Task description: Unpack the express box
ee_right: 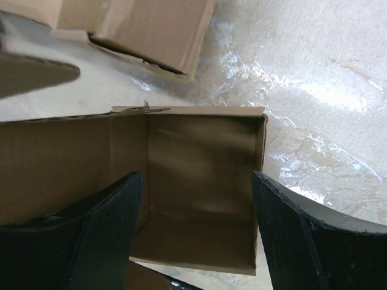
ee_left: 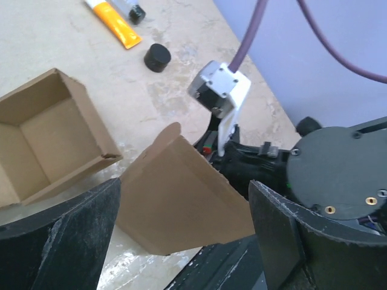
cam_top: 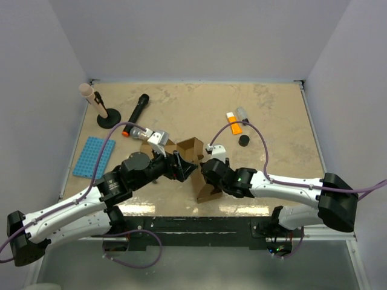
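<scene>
An open brown cardboard box [ee_right: 202,167] lies below my right gripper, whose fingers stand part open around its near right portion; whether they touch it I cannot tell. In the top view that box [cam_top: 207,192] sits at the front centre. A second open carton [cam_top: 190,148] lies behind it, also seen in the left wrist view [ee_left: 60,133]. My left gripper [cam_top: 184,165] is open over the centre, left of the right gripper, with the front box beneath and beyond its fingers [ee_left: 296,248].
A blue mat [cam_top: 93,156], a stand [cam_top: 109,118] and a black microphone-like rod [cam_top: 136,115] are at left. An orange tube [cam_top: 234,124], a small bottle [cam_top: 242,113] and a black puck [cam_top: 244,140] lie back right. The back centre is clear.
</scene>
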